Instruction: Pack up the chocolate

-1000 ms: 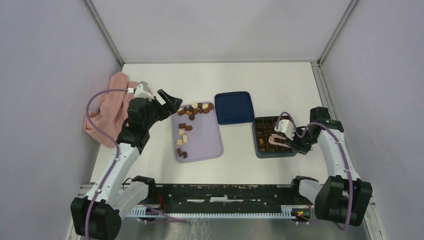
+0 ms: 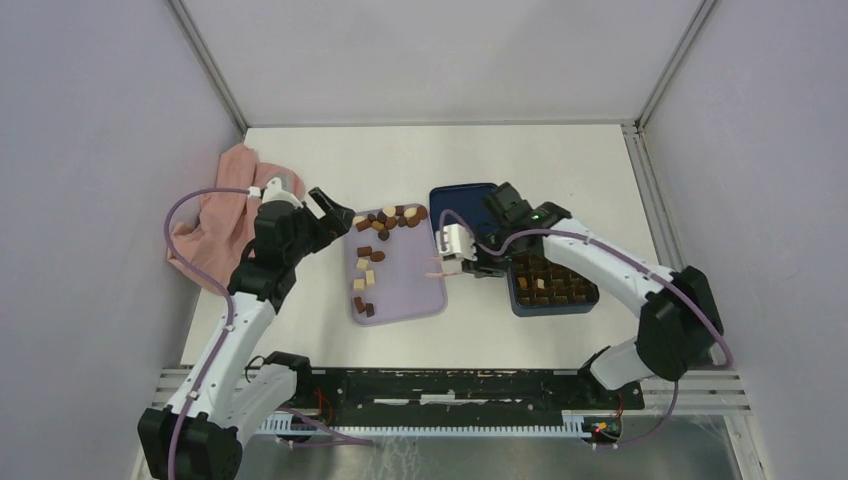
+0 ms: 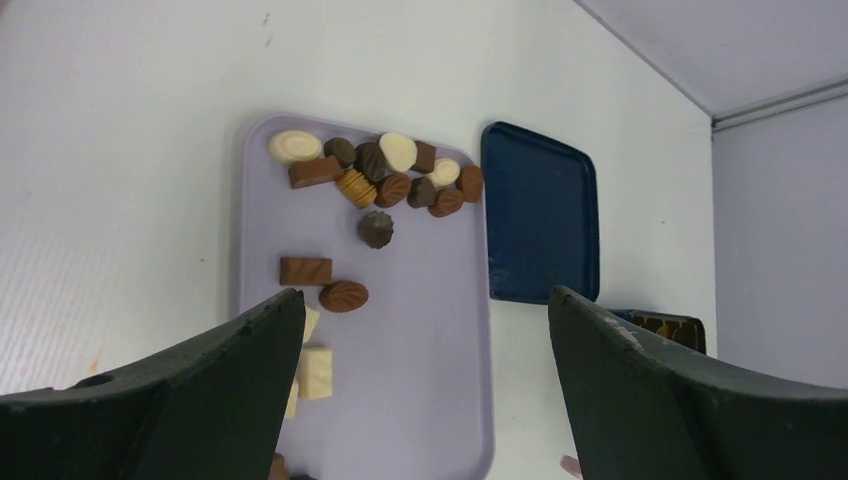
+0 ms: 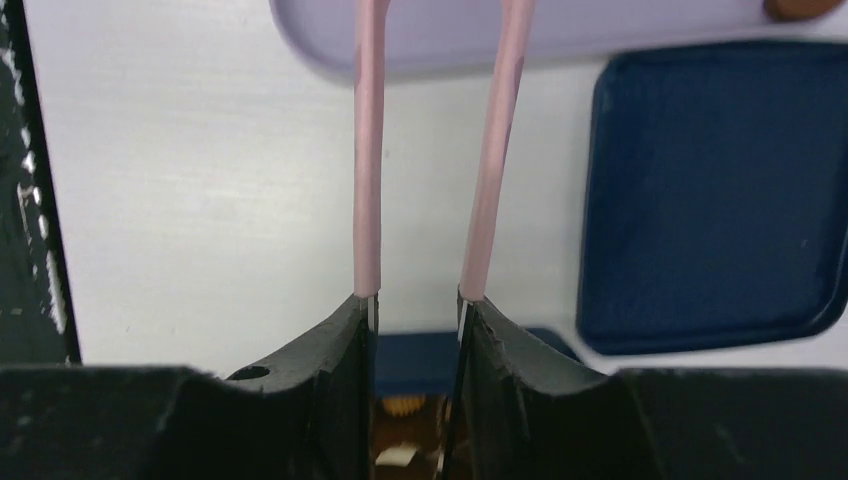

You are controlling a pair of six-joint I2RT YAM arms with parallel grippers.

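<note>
Chocolates in brown, dark and cream lie on a lilac tray (image 2: 410, 285); a dark one (image 3: 376, 229) and a cream square (image 3: 315, 373) are among them. The dark blue box (image 2: 554, 311) has a brown divided insert with a few pieces in its cells, partly hidden by my right arm. Over the tray's right edge, my right gripper holds its long pink fingers (image 4: 368, 200) apart, nothing between them. Beyond the tray's back left corner, my left gripper (image 2: 331, 213) is open and empty.
An empty blue lid (image 3: 540, 215) lies between tray and box, towards the back. A pink cloth (image 2: 215, 225) is bunched at the far left. Bare white table (image 2: 475, 340) shows in front.
My right arm has swung left from above the divided box to the tray's right edge. The left gripper has shifted slightly left and down.
</note>
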